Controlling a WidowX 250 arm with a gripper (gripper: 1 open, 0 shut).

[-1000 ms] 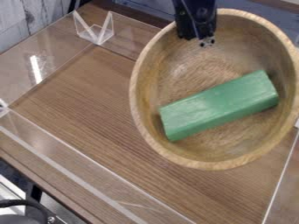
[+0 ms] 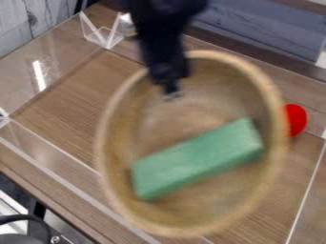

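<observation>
A blurred tan bowl (image 2: pixel 140 210) with a green block (image 2: pixel 197 160) in it fills the middle of the camera view. My dark gripper (image 2: pixel 171 84) comes down from the top and is shut on the bowl's upper rim; its blurred fingertips show just inside the rim.
A red round object (image 2: pixel 295 119) lies just right of the bowl. The wooden table (image 2: pixel 71 95) is clear to the left. Clear plastic pieces stand at the back left and left edge, with a dark cable (image 2: pixel 23 221) at the lower left corner.
The gripper and the bowl with the green block have moved down and to the left, and are now blurred. The red object now shows at the right.
</observation>
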